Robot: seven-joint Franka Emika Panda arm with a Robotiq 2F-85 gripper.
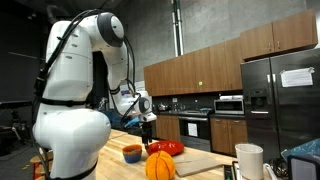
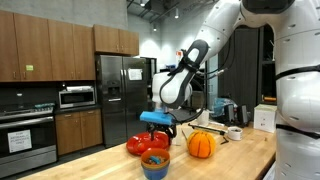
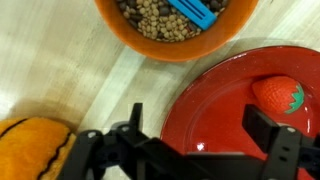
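My gripper is open, its two dark fingers well apart with nothing between them. In the wrist view it hangs over the near edge of a red plate (image 3: 215,100). A red strawberry with a green top (image 3: 278,95) lies on that plate, beyond the right finger. At the top of that view, a bowl (image 3: 168,48) with an orange inside holds beans and a blue object (image 3: 195,12). From outside, the bowl (image 2: 156,171) looks blue. An orange pumpkin (image 3: 30,150) with a dark stripe lies left of the plate.
A white cylindrical container (image 1: 249,161) stands near the table's right side in exterior view 1. A white mug (image 2: 234,133) sits behind the pumpkin (image 2: 201,146) in exterior view 2. Bare wooden table (image 3: 108,92) separates the pumpkin from the plate and bowl.
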